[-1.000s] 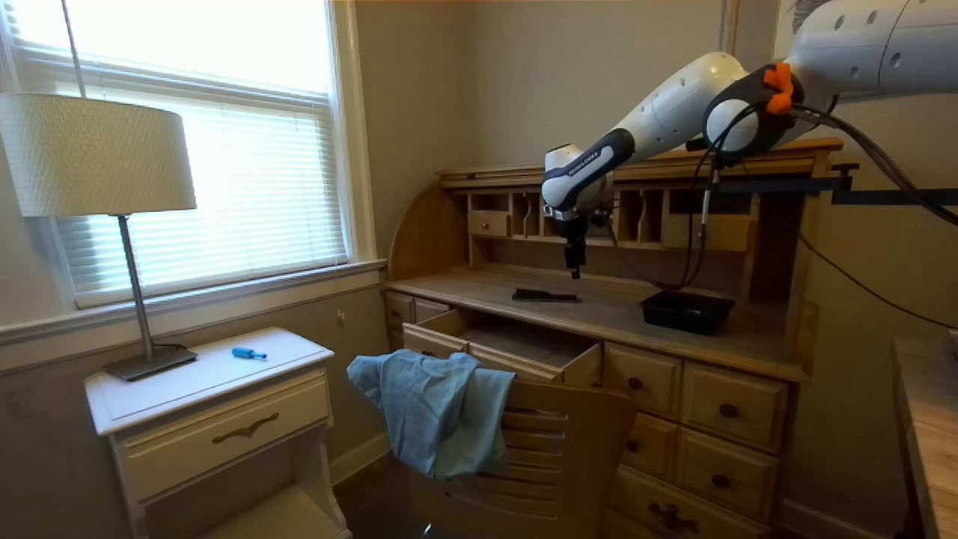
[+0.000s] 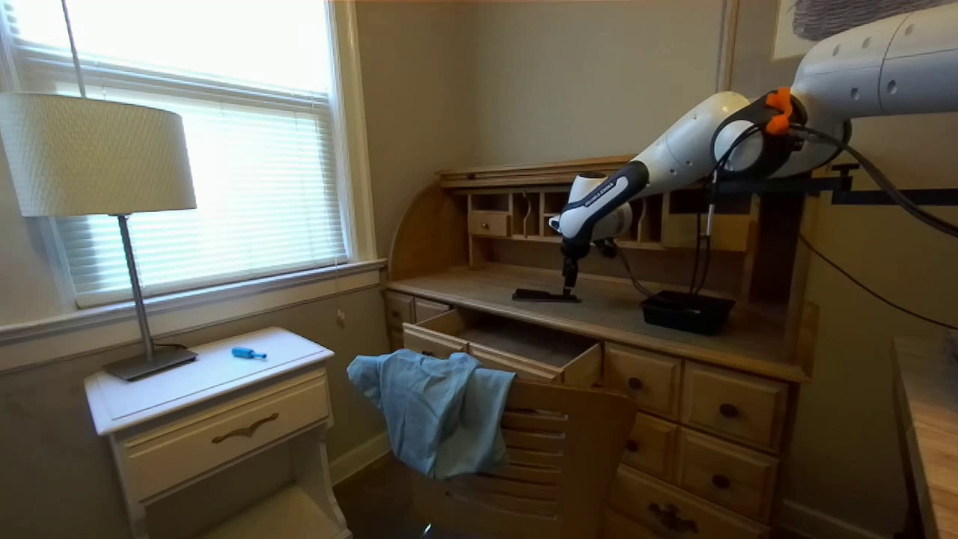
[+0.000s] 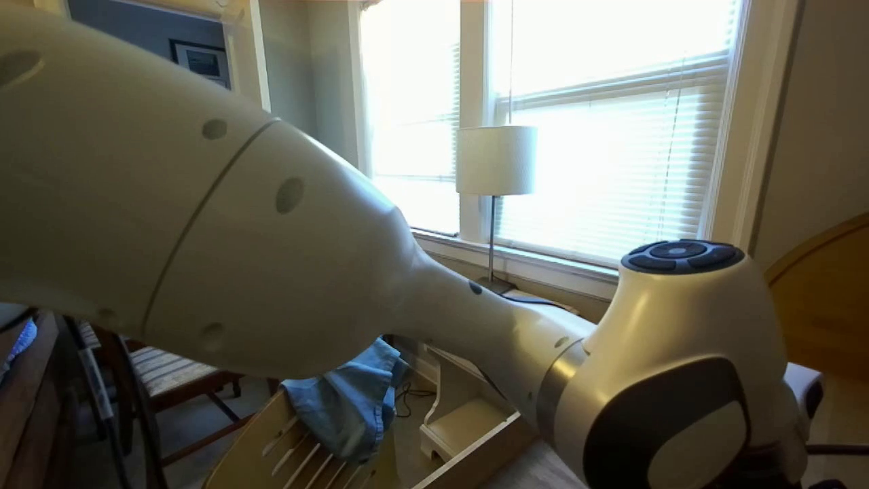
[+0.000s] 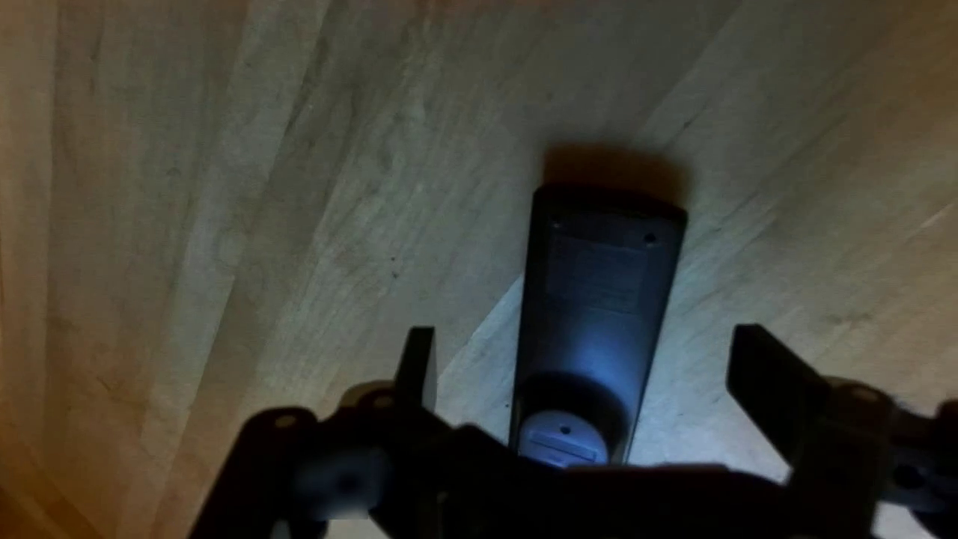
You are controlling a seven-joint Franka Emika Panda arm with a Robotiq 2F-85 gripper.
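Note:
A long black remote-like device [image 4: 588,314] lies flat on the wooden desktop [image 4: 269,224], its lower end hidden behind the gripper body in the wrist view. My gripper is open, one finger on each side of the device with bare wood showing between. In exterior view 1 the same dark device [image 2: 534,295] rests on the desk, and the gripper [image 2: 570,289] points down at its right end. Exterior view 2 shows only the arm [image 3: 676,367]; the fingers are out of sight there.
A black tray [image 2: 687,313] stands on the desk to the right. Below the desktop's front edge a drawer [image 2: 530,341] is pulled out. A chair [image 2: 575,449] with a blue cloth [image 2: 440,404] on its back stands before it. The desktop's left part is clear.
My gripper has come down from above the desk to the device's right end. The device and the tray have stayed in place.

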